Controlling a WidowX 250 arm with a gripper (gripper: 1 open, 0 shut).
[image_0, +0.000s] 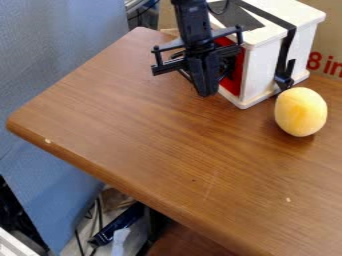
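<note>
My black gripper (203, 78) hangs near the top middle, pointing down just in front of a white box (258, 85) with a red panel and black straps. Whether its fingers are open or shut is hard to make out. A pale yellow oval object (301, 112), like a fruit, rests on the wooden table to the right of the gripper, apart from it.
The wooden table (147, 140) is bare across its left and front parts, with its edge running diagonally at lower left beside a blue-grey surface (47, 70). A cardboard box (327, 55) stands behind at right.
</note>
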